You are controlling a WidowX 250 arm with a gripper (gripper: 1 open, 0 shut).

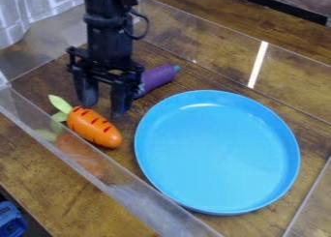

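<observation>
My gripper [104, 94] hangs low on the left side of the camera view, its dark fingers just above and behind an orange toy carrot [96, 127] with a green top. It appears open, though its fingertips are dim. A purple eggplant toy [157, 79] lies just right of the gripper. A large blue plate [215, 151] fills the right middle.
A clear barrier or tray edge [142, 192] runs diagonally along the lower left, in front of the carrot. The wooden surface [274, 62] is bare at the upper right. A small blue object sits at the bottom-left corner.
</observation>
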